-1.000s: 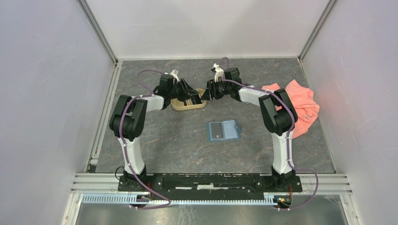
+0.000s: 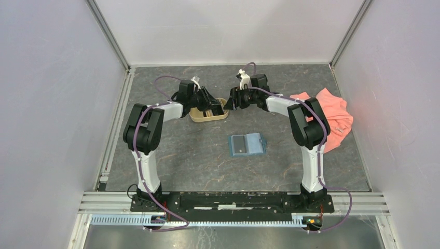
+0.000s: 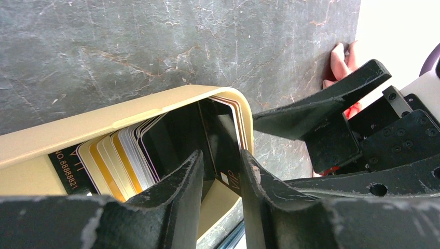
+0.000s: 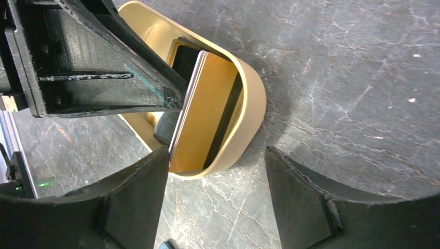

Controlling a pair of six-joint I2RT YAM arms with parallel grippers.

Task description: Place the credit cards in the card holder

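A cream tray [image 2: 206, 119] holds a row of credit cards [image 3: 119, 161], black, gold and silver, with a small stack [image 4: 205, 109] at its right end. My left gripper is part open inside that end, one fingertip against the stack's edge. My right gripper stands part open at the tray's right end, its fingertips either side of the curved wall. The blue card holder [image 2: 254, 143] lies open on the table below the tray.
A crumpled pink cloth [image 2: 337, 119] lies at the right of the table. The middle front of the grey table is clear around the card holder.
My left arm has shifted slightly toward the tray's right end since a second ago. The right gripper has moved very slightly. The tray and holder look unchanged.
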